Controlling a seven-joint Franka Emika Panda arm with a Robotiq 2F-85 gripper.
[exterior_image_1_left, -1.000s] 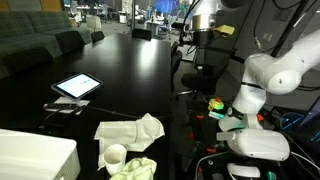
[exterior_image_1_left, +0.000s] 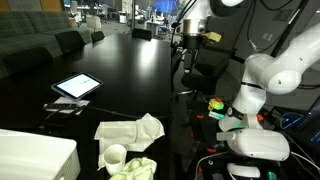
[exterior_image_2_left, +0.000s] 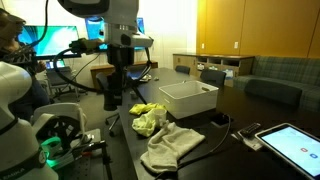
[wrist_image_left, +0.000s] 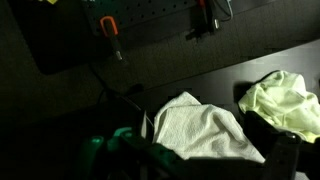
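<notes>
My gripper is open, its dark fingers spread at the bottom of the wrist view with no object held between them. A crumpled white cloth (wrist_image_left: 205, 128) shows beyond and below the fingers, and a pale yellow-green cloth (wrist_image_left: 283, 100) lies to its right. In exterior view 1 the gripper (exterior_image_1_left: 186, 62) hangs above the table's right edge, well apart from both cloths. The white cloth (exterior_image_1_left: 130, 133) is spread near the front of the table there, with the yellow-green cloth (exterior_image_1_left: 135, 170) closer to the camera.
A white cup (exterior_image_1_left: 114, 156) stands beside the cloths, near a white box (exterior_image_1_left: 35, 158). Farther back lie a lit tablet (exterior_image_1_left: 77, 85) and a thin cable. Much of the dark table (exterior_image_1_left: 140, 75) is bare. Chairs surround it.
The end of the arm has shifted slightly in exterior view 1, and its fingers now reach lower. Cloths, cup, box and tablet have stayed in place.
</notes>
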